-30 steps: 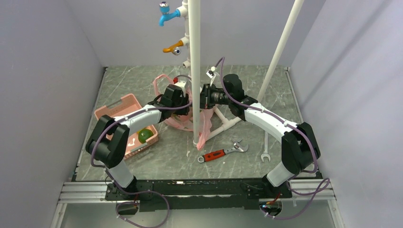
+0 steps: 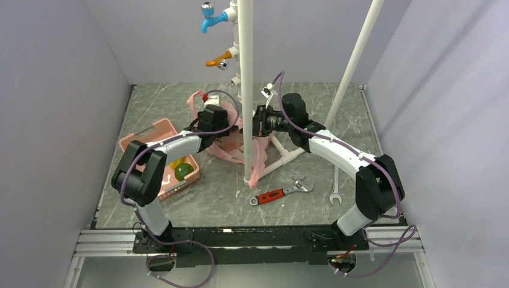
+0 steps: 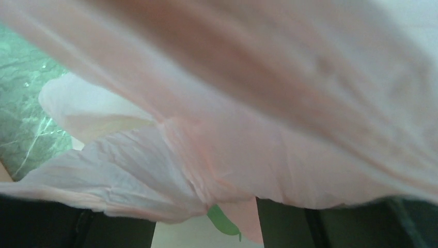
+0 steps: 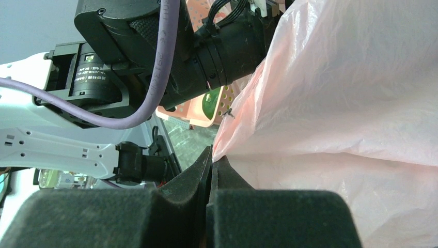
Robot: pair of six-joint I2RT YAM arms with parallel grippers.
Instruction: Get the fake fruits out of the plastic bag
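The thin pink plastic bag (image 2: 259,157) stands crumpled around the white pole, its loops raised. My left gripper (image 2: 219,133) points down inside its mouth. In the left wrist view the bag's film (image 3: 232,155) drapes over the left fingers (image 3: 119,227), hiding their tips; a gap shows between them, with a flat green patch (image 3: 223,221) beyond. No fruit is visible in that gap. My right gripper is shut on the bag's edge (image 4: 232,129), stretching the film taut. A green fruit (image 2: 183,171) and a yellow fruit (image 2: 176,162) lie in the pink basket (image 2: 163,128).
The white pole (image 2: 248,72) rises between the two arms, with white pipes (image 2: 282,159) at its foot. An adjustable wrench (image 2: 282,193) and a spanner (image 2: 336,187) lie in front and to the right. Bare tabletop (image 2: 210,207) shows at the front.
My left gripper has shifted left, away from the pole, within the bag's mouth. The bag's upper loop leans further left with it. The right arm holds its place.
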